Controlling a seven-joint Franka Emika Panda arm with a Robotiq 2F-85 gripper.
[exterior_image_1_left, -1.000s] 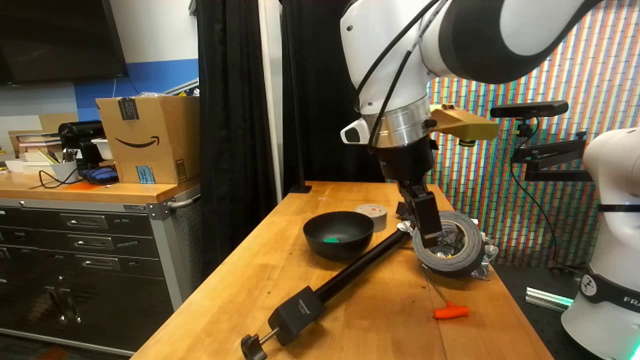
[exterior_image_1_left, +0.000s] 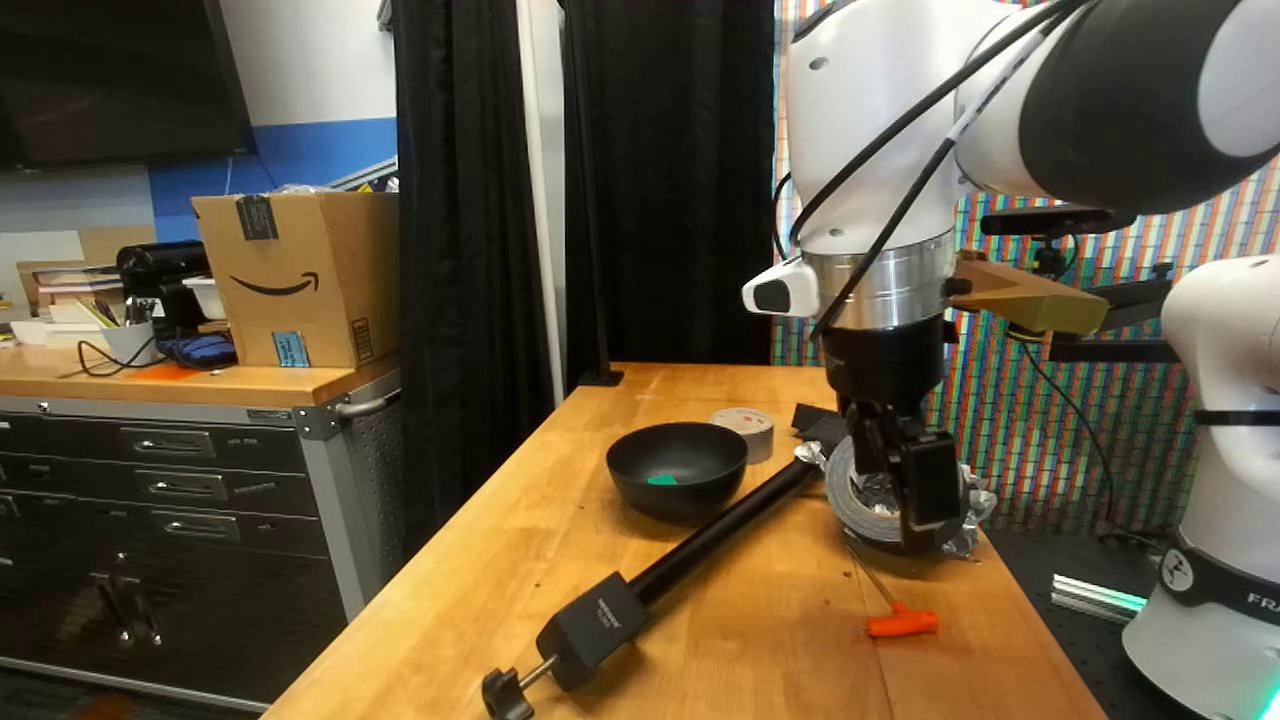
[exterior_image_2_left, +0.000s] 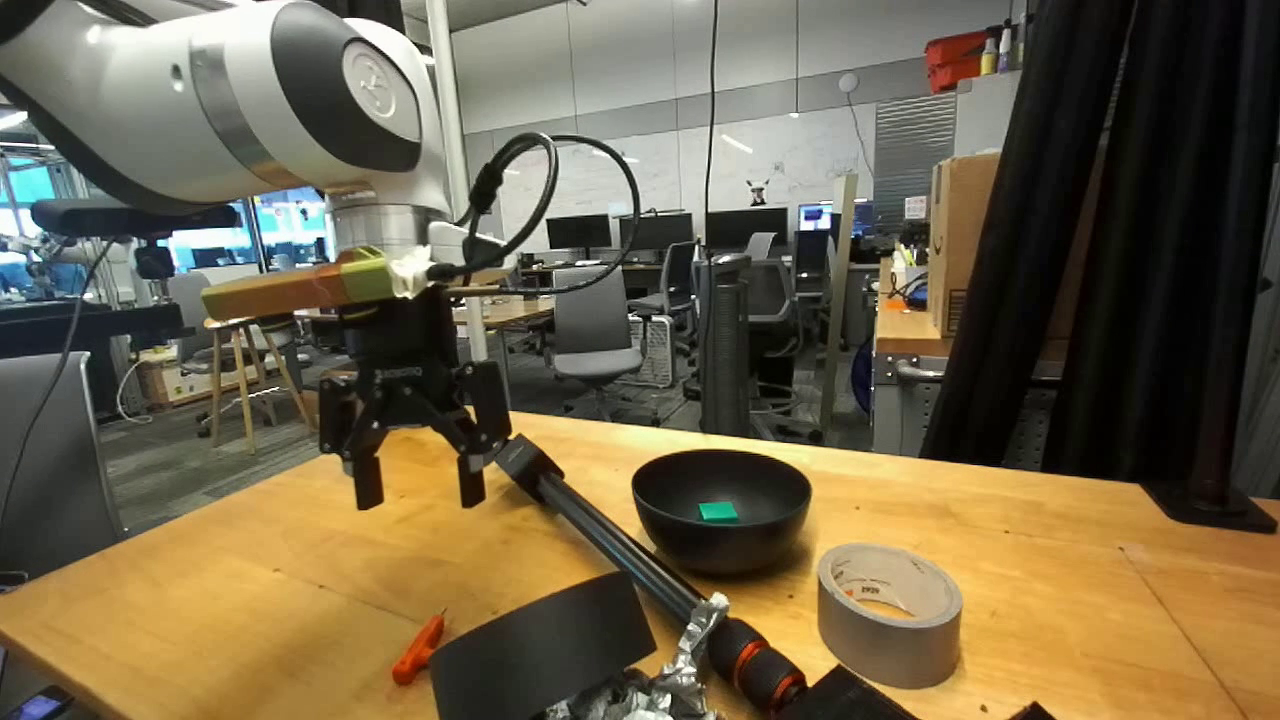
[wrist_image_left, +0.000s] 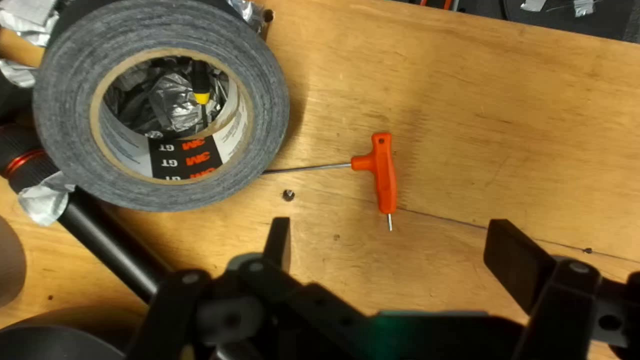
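My gripper (exterior_image_2_left: 420, 490) hangs well above the table with its fingers wide apart, and nothing shows between them. On the wood lies an orange T-handled hex key (wrist_image_left: 385, 174); its thin shaft runs under the big roll of dark tape (wrist_image_left: 168, 192). In the wrist view the key appears ahead of the gap between my fingers. A black bowl (exterior_image_2_left: 720, 552) with a green piece (exterior_image_2_left: 719, 511) inside stands beside a long black pole (exterior_image_2_left: 612, 540). Through the dark roll's hole I see foil and a black and yellow handle (wrist_image_left: 201, 84).
A grey tape roll (exterior_image_2_left: 890, 642) stands close to the bowl. Crumpled foil (exterior_image_2_left: 636, 696) lies by the dark roll and the pole's end. The table (exterior_image_2_left: 300, 624) is largely bare around the hex key.
In exterior view 1 the arm and gripper have moved right and somewhat down, now covering part of the dark tape roll. The objects on the table have not moved.
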